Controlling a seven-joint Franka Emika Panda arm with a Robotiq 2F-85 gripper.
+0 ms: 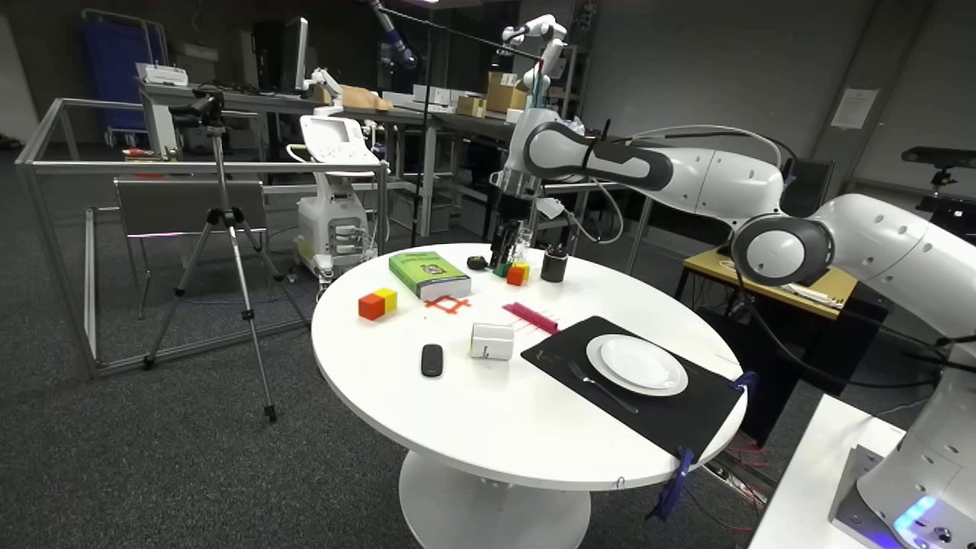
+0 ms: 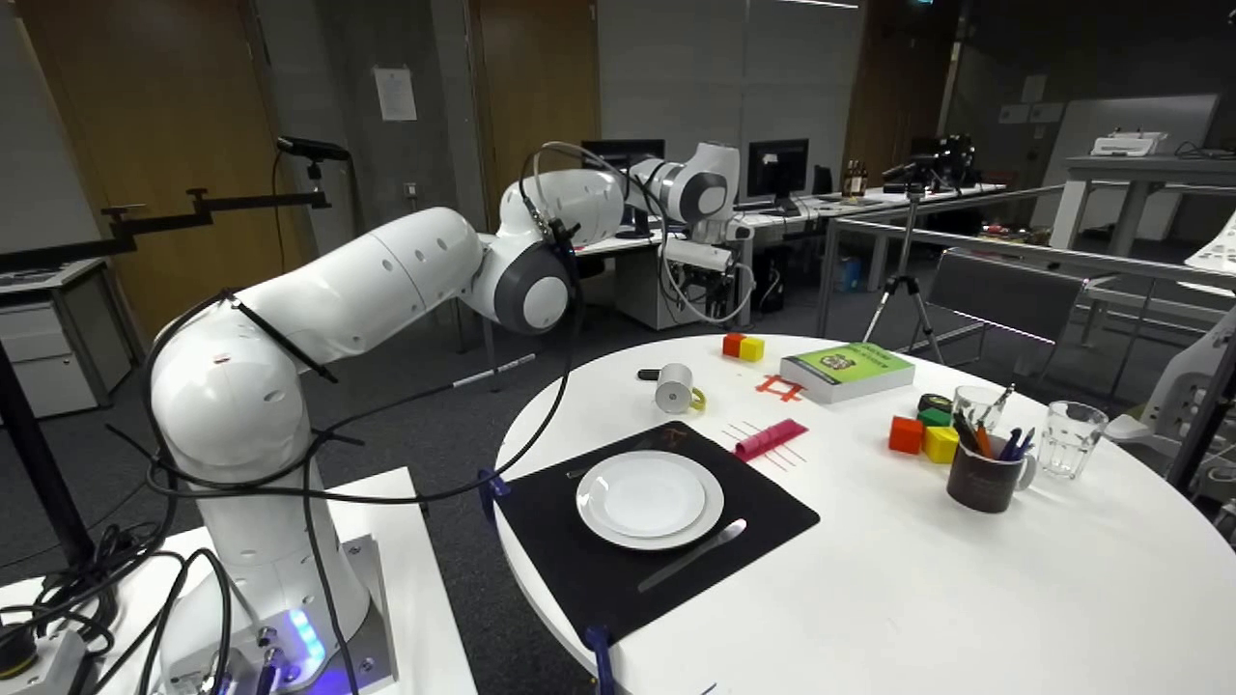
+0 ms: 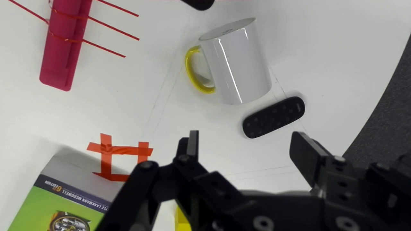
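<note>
My gripper (image 1: 504, 243) is raised above the table, clear of everything on it. In the wrist view the fingers of the gripper stand apart with only bare tabletop showing between their tips, so it is open and empty. A white mug (image 3: 237, 63) with a yellow handle (image 3: 189, 69) lies on its side on the white table, ahead of the fingertips. Close beside the mug is a black oblong device (image 3: 274, 117), nearer the right finger. Exterior view 2 also shows the mug (image 2: 673, 388), left of a pink roll (image 2: 770, 439).
A green book (image 1: 430, 274) lies near red tape marks (image 1: 448, 303). Red and yellow blocks (image 1: 377, 303) stand left of it. White plates (image 1: 637, 363) rest on a black mat (image 1: 585, 338). A dark pen mug (image 2: 985, 475) and a glass (image 2: 1068, 440) stand at the table's other side.
</note>
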